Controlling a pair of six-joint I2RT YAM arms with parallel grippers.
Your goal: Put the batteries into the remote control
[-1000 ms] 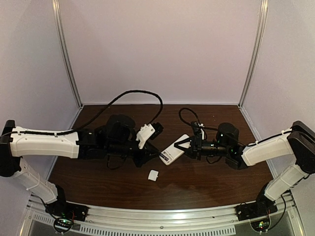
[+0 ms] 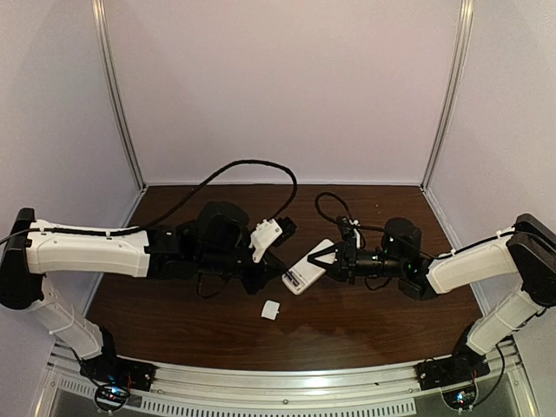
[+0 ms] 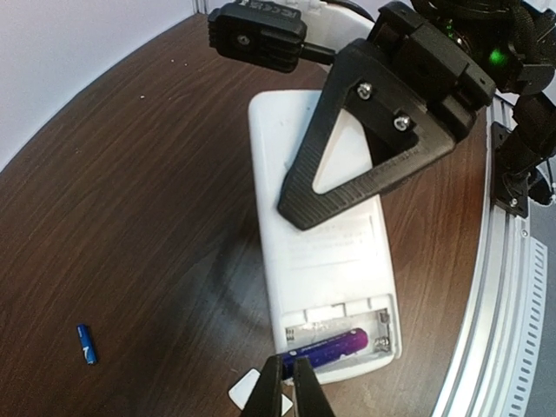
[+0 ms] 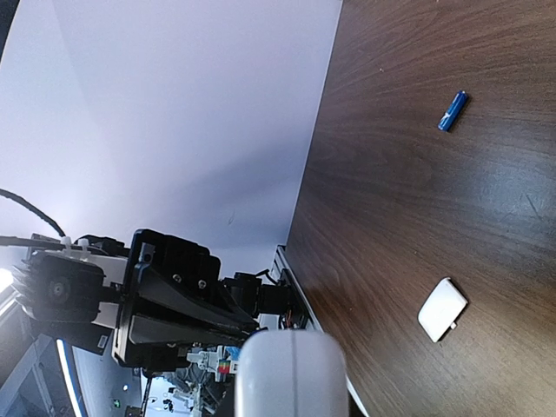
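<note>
My right gripper (image 2: 317, 259) is shut on the white remote (image 3: 323, 252), holding it above the table with its open battery bay facing up. A purple battery (image 3: 340, 346) lies slanted in the bay. My left gripper (image 2: 280, 269) is shut, its fingertips at the lower-left end of that battery; whether anything is between them is hidden. A second, blue battery (image 4: 453, 111) lies loose on the table. The small white battery cover (image 2: 270, 309) lies on the table below the remote.
The dark wood table (image 2: 365, 330) is clear around the cover. Pale walls (image 2: 278, 95) enclose the back and sides, and a metal rail (image 2: 287, 373) runs along the front edge.
My left gripper has shifted very slightly to the right. The remote and my right gripper look nearly unchanged.
</note>
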